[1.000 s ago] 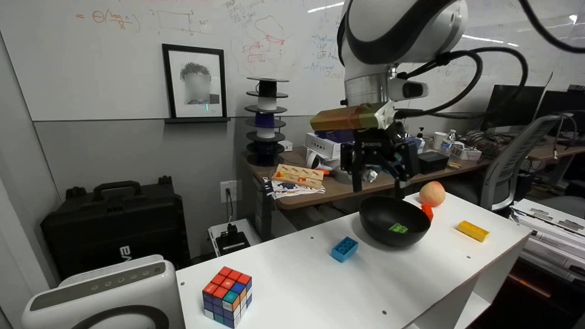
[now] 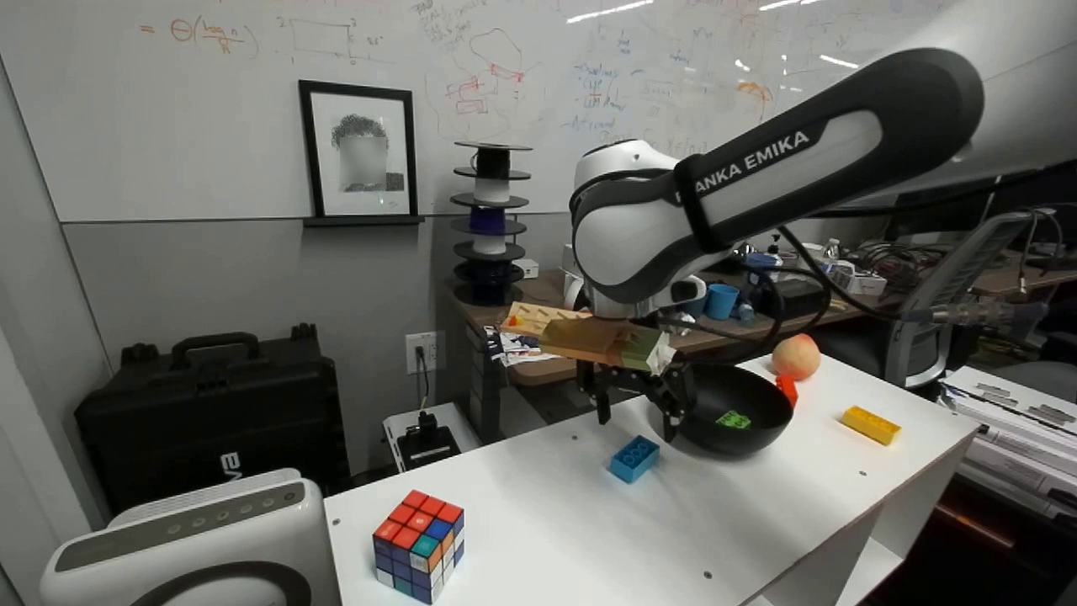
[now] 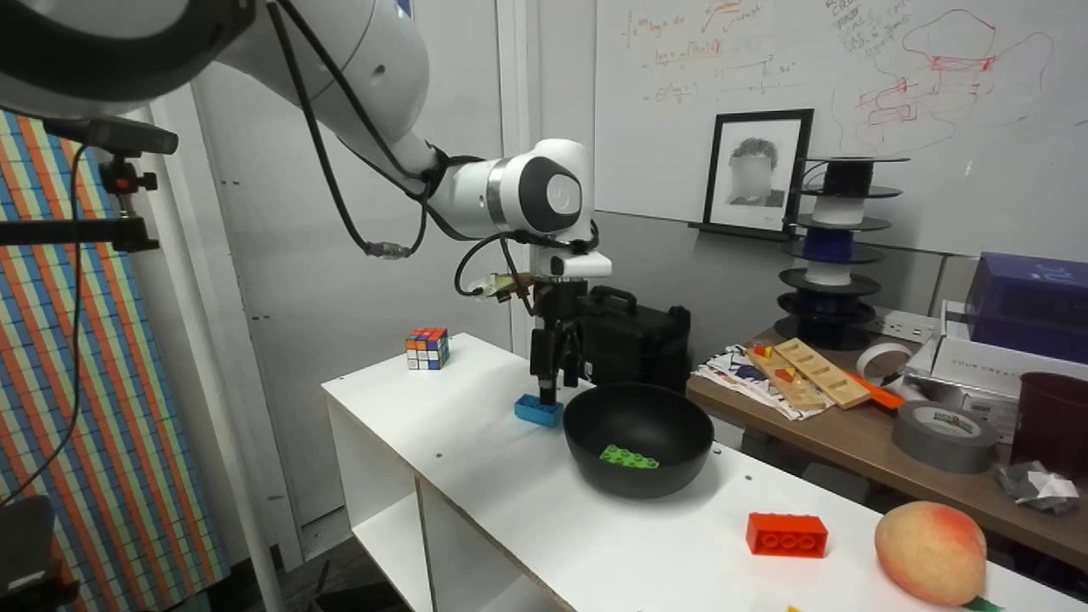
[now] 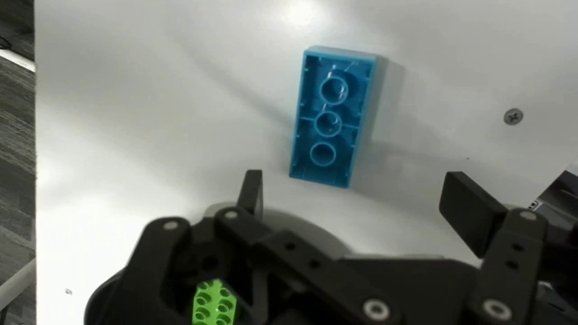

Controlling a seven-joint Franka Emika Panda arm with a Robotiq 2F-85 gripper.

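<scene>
A blue brick [image 2: 633, 459] lies on the white table, its hollow side with three tubes facing up in the wrist view, where the brick [image 4: 328, 122] sits ahead of the fingers and clear of them. My gripper [image 2: 639, 416] is open above the table, near the brick, with nothing between its fingers. In the second exterior view the gripper [image 3: 556, 393] hangs with a fingertip in front of part of the blue brick [image 3: 537, 410]. A black bowl [image 3: 637, 408] stands beside it, holding a green brick [image 3: 628, 458]. Part of the green brick [image 4: 214, 304] shows beneath the gripper in the wrist view.
A red brick [image 3: 786, 535] and a peach [image 3: 930, 552] lie past the bowl, as does a yellow brick [image 2: 870, 425]. At the table's other end is a Rubik's cube [image 2: 419, 545]. Bare tabletop separates the cube from the blue brick.
In exterior view 1, my gripper has come down and left, from above the bowl to near the blue brick. The bricks, bowl and cube have stayed put.
</scene>
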